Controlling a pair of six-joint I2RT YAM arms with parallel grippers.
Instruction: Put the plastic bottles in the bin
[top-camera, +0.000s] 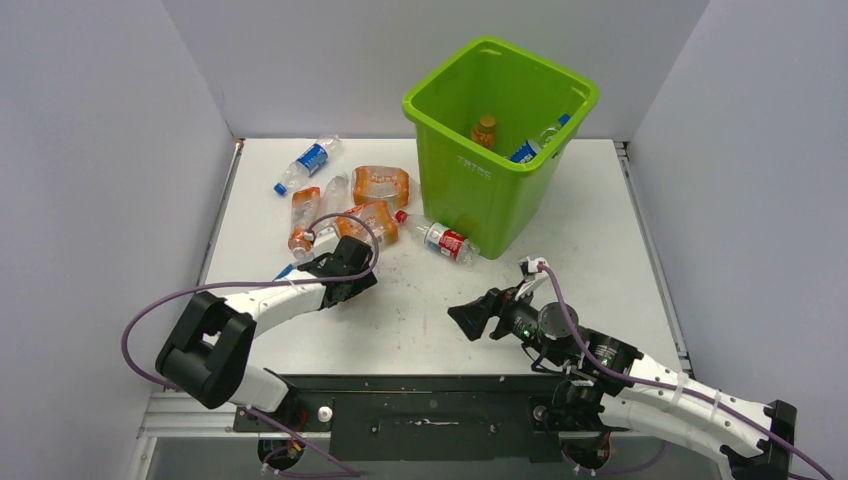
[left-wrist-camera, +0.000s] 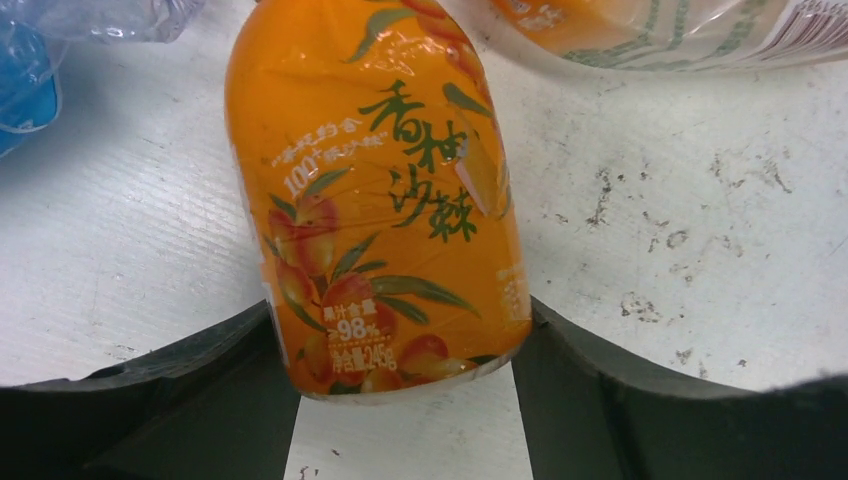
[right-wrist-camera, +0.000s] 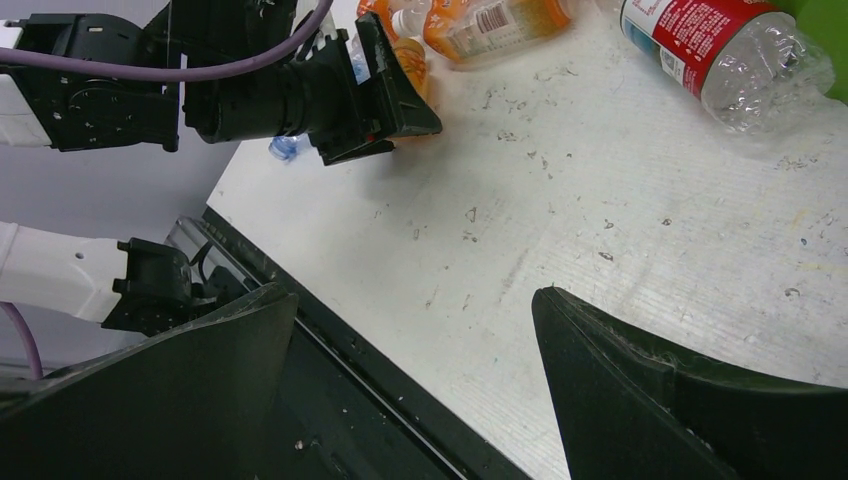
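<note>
An orange-labelled bottle (left-wrist-camera: 385, 200) fills the middle of the left wrist view, its near end between the fingers of my left gripper. The fingers stand close at both sides, but their tips are partly hidden by the bottle, so a firm hold cannot be made out. From above, the left gripper (top-camera: 362, 283) covers most of that bottle. My right gripper is open and empty over the front of the table. Inside the green bin (top-camera: 450, 180) lie several bottles. A red-labelled bottle (top-camera: 440, 239) rests against its foot.
Behind the left gripper lie more bottles: a blue-labelled one (top-camera: 311, 160), an orange-labelled one (top-camera: 381, 186), another orange one (top-camera: 370, 224) and a narrow orange one (top-camera: 304, 213). The table's front middle and front right (top-camera: 600, 260) are clear.
</note>
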